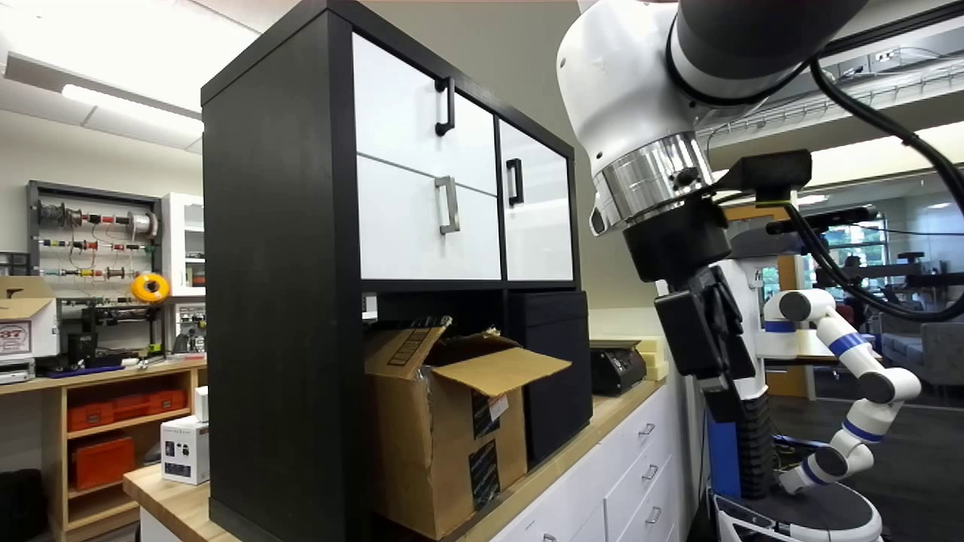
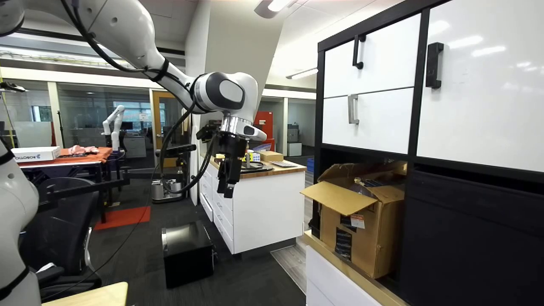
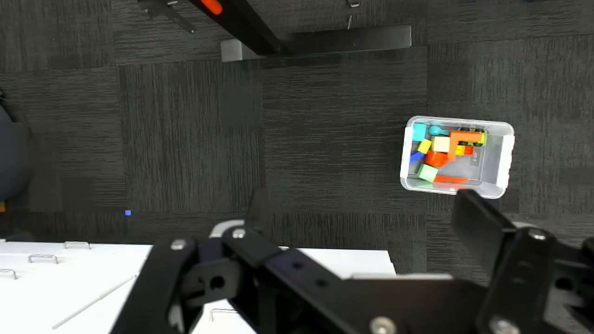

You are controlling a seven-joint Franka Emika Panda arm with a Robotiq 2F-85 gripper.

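My gripper is open, its two fingers wide apart in the wrist view with only floor between them. In exterior view 1 it hangs pointing down at the right, clear of the cabinet. The black cabinet has closed white fronts: an upper one with a black handle, a lower one with a silver handle, and a single door with a black handle beside them. In exterior view 2 the gripper is left of the cabinet, touching nothing.
An open cardboard box sits in the cabinet's lower bay, one flap sticking out. A clear bin of coloured blocks and toys rests on the dark floor. White drawers line the wrist view's lower edge. A black box stands on the floor.
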